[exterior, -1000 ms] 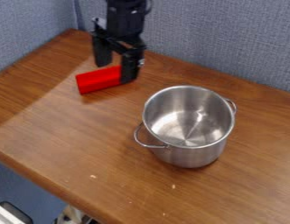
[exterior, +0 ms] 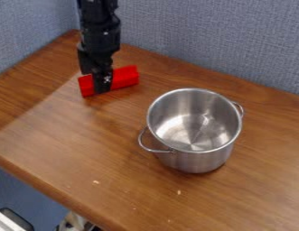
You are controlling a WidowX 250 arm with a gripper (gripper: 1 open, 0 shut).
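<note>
A red rectangular block (exterior: 121,78) lies on the wooden table toward the upper left. My black gripper (exterior: 96,74) is lowered from above onto its left part, fingers open around it or just over it; exact contact is hard to tell. A large steel pot (exterior: 194,135) with two wire handles stands upright and empty to the right of centre.
The wooden table (exterior: 91,162) is clear in the front left and at the right. Grey speckled walls (exterior: 236,41) border it at the back and left.
My gripper has moved left and down onto the red block over the last second. The block and pot appear unmoved.
</note>
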